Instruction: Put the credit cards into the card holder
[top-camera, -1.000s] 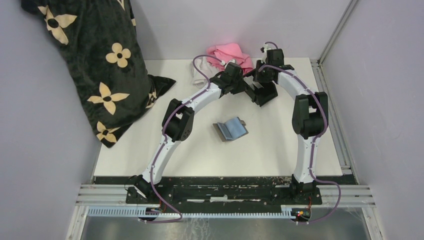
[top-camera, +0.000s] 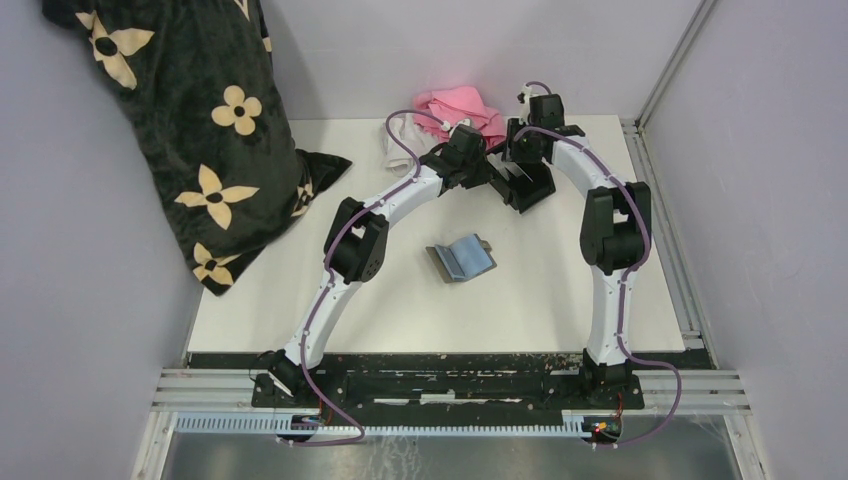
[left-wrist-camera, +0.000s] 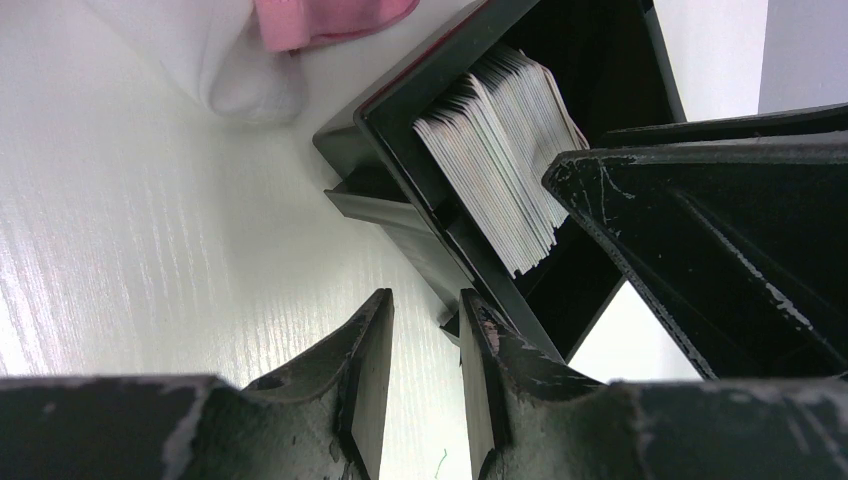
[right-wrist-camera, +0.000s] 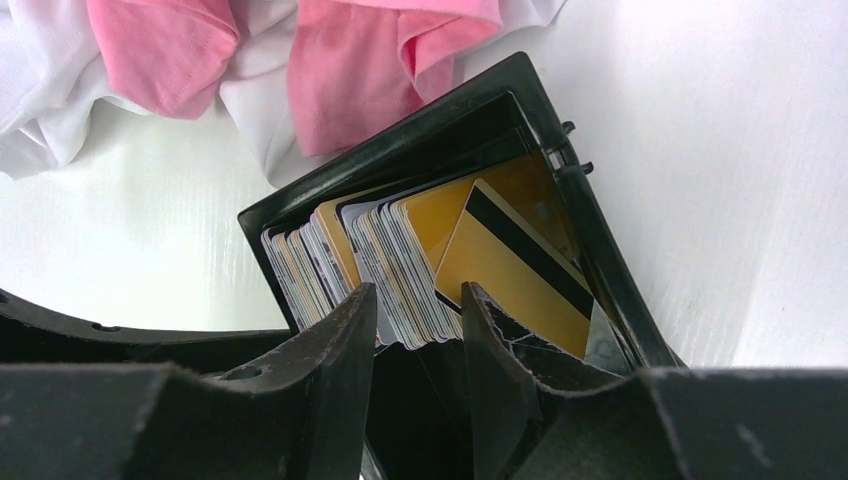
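In the top view the card holder (top-camera: 467, 258), blue inside, lies spread on the table's middle. The credit cards (right-wrist-camera: 395, 260) stand in packed rows inside a black box (top-camera: 536, 190) at the back. One gold card (right-wrist-camera: 515, 265) with a black stripe leans askew beside the rows. Over the box, my right gripper is part open, its fingertips just in front of the cards and nothing gripped between them. My left gripper stands part open at the box's left side, its right finger (left-wrist-camera: 478, 340) overlapping the box wall in view; nothing shows gripped there.
Pink cloth (top-camera: 462, 105) and white cloth (top-camera: 400, 140) are heaped behind and left of the box. A dark flowered cloth (top-camera: 190, 130) covers the left side. Both grippers are close together at the box. The table's front is clear.
Over the last second my right gripper has shifted slightly left above the box. The left arm, the box and the card holder look unmoved.
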